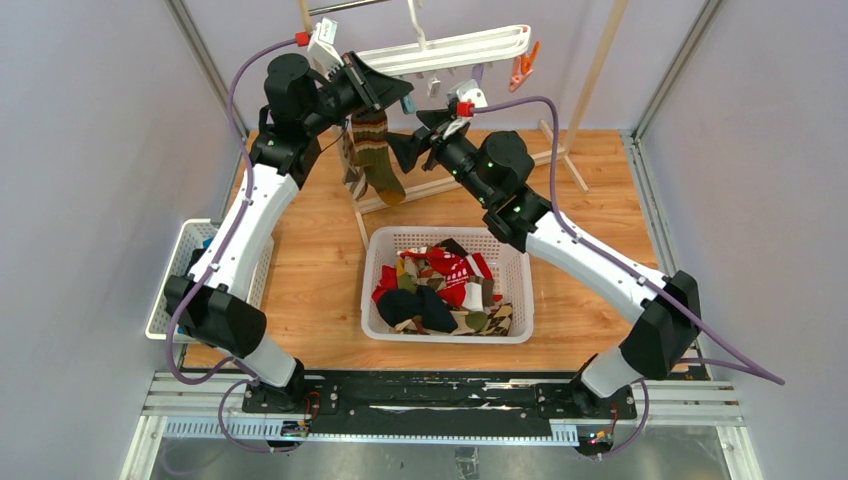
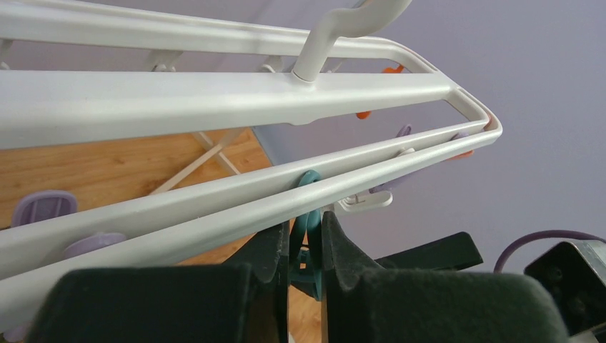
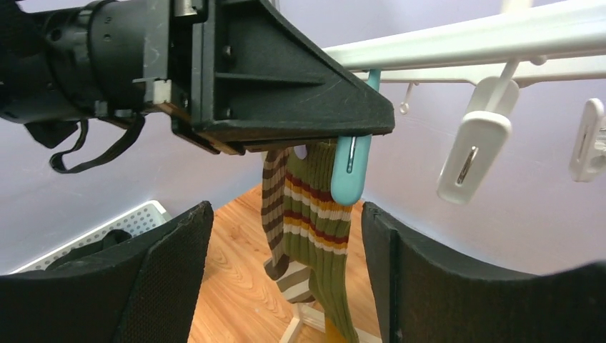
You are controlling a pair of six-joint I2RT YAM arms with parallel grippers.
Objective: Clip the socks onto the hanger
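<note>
In the top view, the white hanger [image 1: 455, 50] hangs at the back, with my left gripper [image 1: 404, 90] against its near side. In the left wrist view my left gripper is shut on a teal clip [image 2: 309, 214] under the rail. Striped socks [image 3: 316, 214] hang behind that arm; how their tops are held is hidden. My right gripper stands open, its fingers apart and empty, with the lower end of the teal clip [image 3: 349, 175] just beyond them. More socks [image 1: 440, 285] lie in the white basket [image 1: 376, 290].
A white clip [image 3: 474, 153] dangles right of the teal one in the right wrist view. Orange clips [image 1: 523, 66] hang at the hanger's right end. A second basket [image 1: 262, 275] stands at left, partly behind my left arm. The wooden floor at right is mostly clear.
</note>
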